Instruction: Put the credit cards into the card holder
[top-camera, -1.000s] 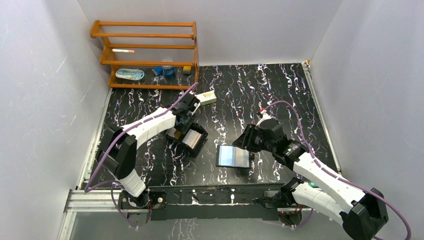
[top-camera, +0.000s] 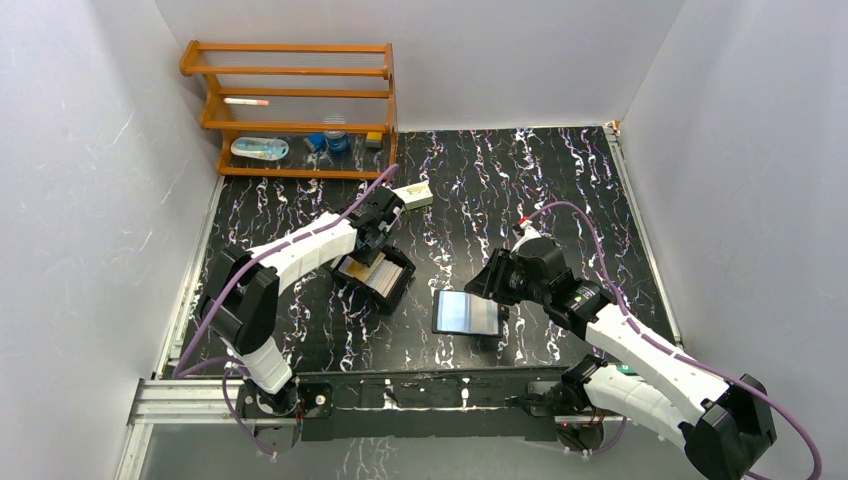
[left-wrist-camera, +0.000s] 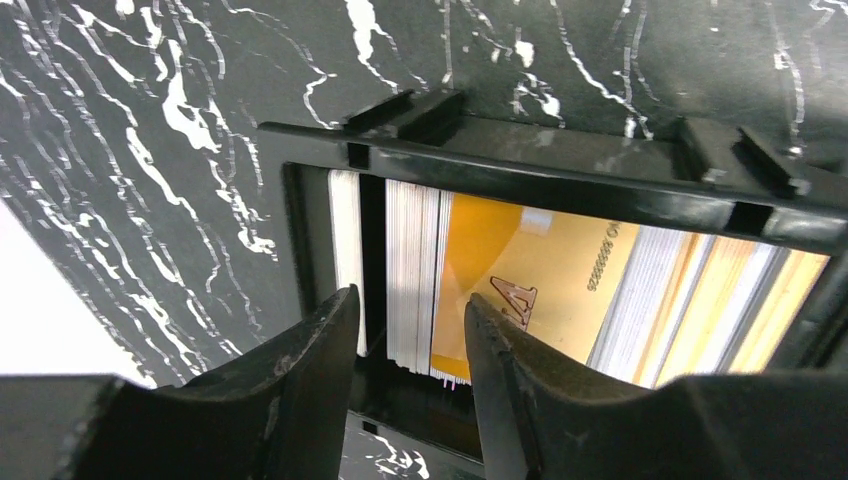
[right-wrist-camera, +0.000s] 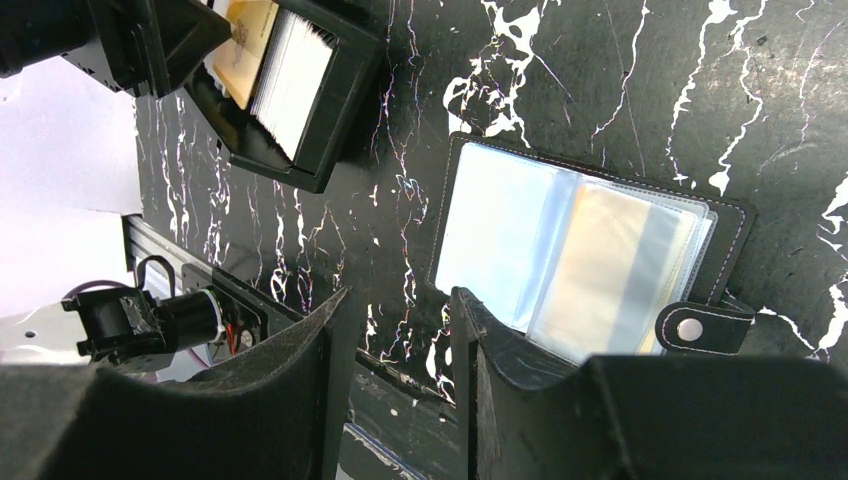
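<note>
In the left wrist view, a black box holds rows of credit cards on edge, with a group of white cards near its left end. An orange card leans back to their right, its face showing. My left gripper is partly open over the box, its fingertips apart on either side of the white cards; whether they touch any is unclear. The card holder lies spread open, clear sleeves up, in the right wrist view. At the bottom of that view, my right gripper is open and empty.
A wooden rack with small items stands at the back left. Near it lies a pale small box, just beyond my left arm. The table's back right is clear.
My left gripper has shifted slightly right over the card box. More of the orange card shows in the box than a second ago. The right arm and card holder have stayed still.
</note>
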